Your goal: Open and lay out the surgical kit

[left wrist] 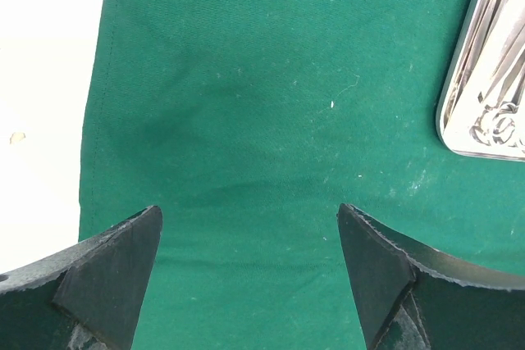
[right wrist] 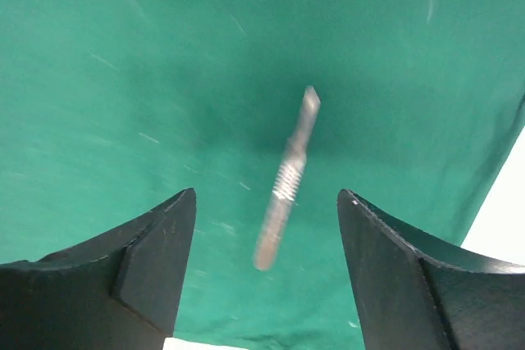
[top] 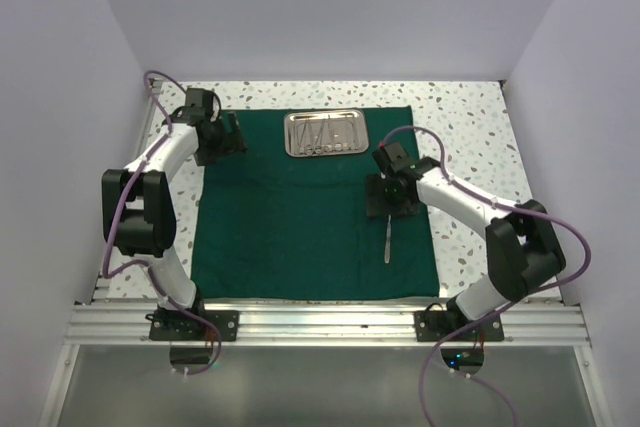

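Note:
A dark green cloth [top: 290, 237] lies flat on the table, with the metal instrument tray [top: 325, 153] on its back part. Scissor-like tools with ring handles [left wrist: 502, 123] rest in that tray. On the right side of the cloth a slim scalpel-like handle [top: 387, 245] lies by itself. My right gripper [top: 389, 213] is open just over its far end. In the right wrist view this instrument [right wrist: 280, 194] shows between the spread fingers, touching neither. My left gripper [top: 234, 140] is open and empty above the cloth's back left corner, left of the tray.
Speckled white tabletop [top: 470, 147] shows around the cloth. The cloth's middle and front left are bare. A metal rail [top: 300, 315] runs along the front edge, and grey walls stand at the back and sides.

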